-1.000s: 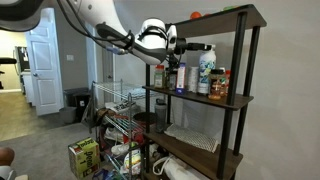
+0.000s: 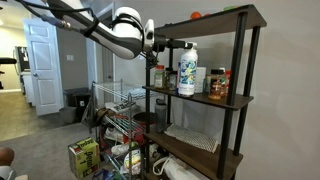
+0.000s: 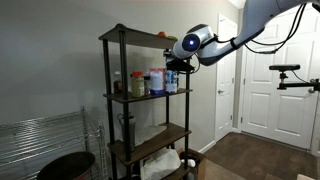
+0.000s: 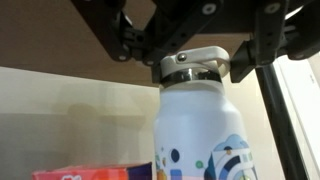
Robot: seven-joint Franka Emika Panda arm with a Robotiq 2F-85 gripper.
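A white bottle with blue, patterned print hangs upright from my gripper at the upper shelf. Close up in the wrist view, the fingers are shut on the white lid, above a dark neck ring, with the printed body below. Exterior view 2 shows the gripper under the top board, the bottle partly hidden among the shelf goods. Whether the bottle's base touches the shelf I cannot tell.
The top board lies close above the gripper. Jars stand right of the bottle, and a red box is near it in the wrist view. A dark post rises at the right there. Lower down is another shelf.
The bottle and my gripper have moved left along the shelf together in exterior view 1. A white container now shows to the bottle's right, and the box at its left is covered.
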